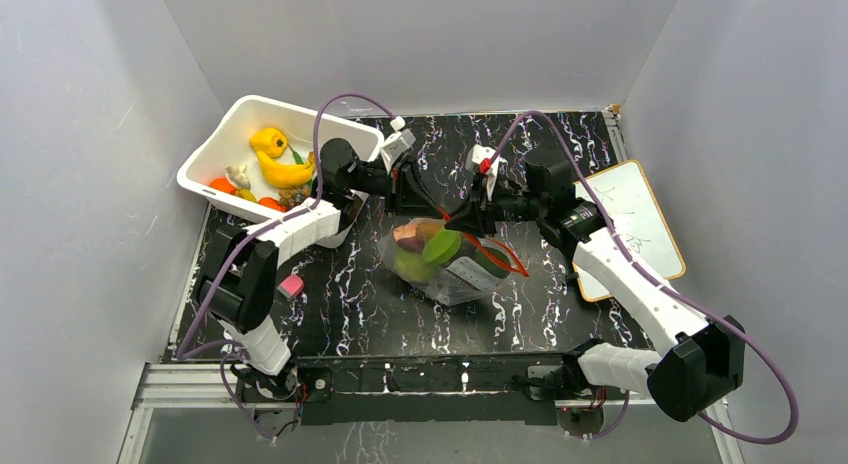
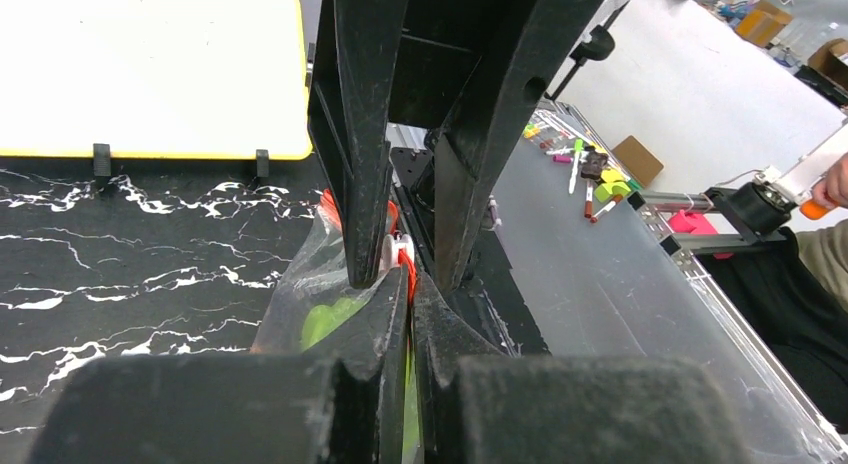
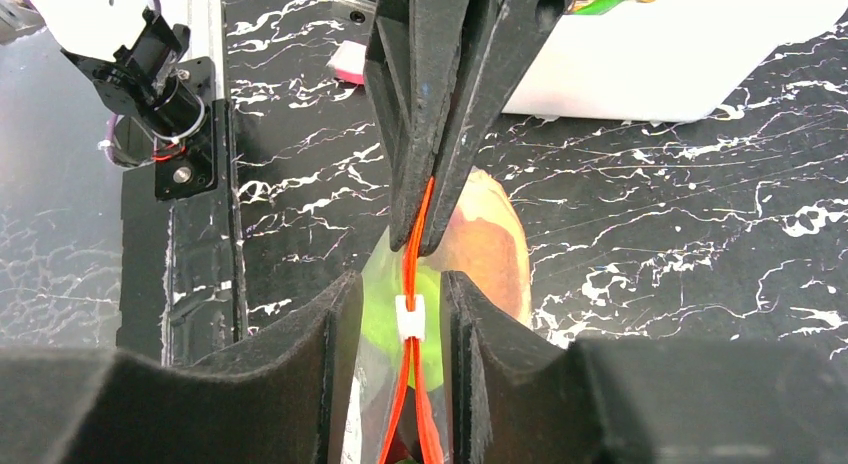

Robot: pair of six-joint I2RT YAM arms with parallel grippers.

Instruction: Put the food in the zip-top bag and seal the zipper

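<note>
A clear zip bag [image 1: 425,281] with a red zipper strip [image 3: 411,252] holds several food pieces, among them a bright green one [image 1: 443,246] and a brown-orange one [image 3: 488,254]. My left gripper is shut with the thin end of the red strip pinched between its fingertips. A white slider [image 3: 410,317] sits on the strip a short way from that grip. My right gripper is part open, one finger on each side of the slider, with gaps showing beside it. Parts of the bag's far end are hidden by the grippers.
The white bin [image 1: 222,145] at the back left holds a yellow pepper [image 1: 269,141], bananas [image 1: 286,172] and other produce. A pink-and-white block [image 1: 290,286] lies left of the bag. A whiteboard [image 1: 632,225] rests at the right. Dark table in front of the bag is clear.
</note>
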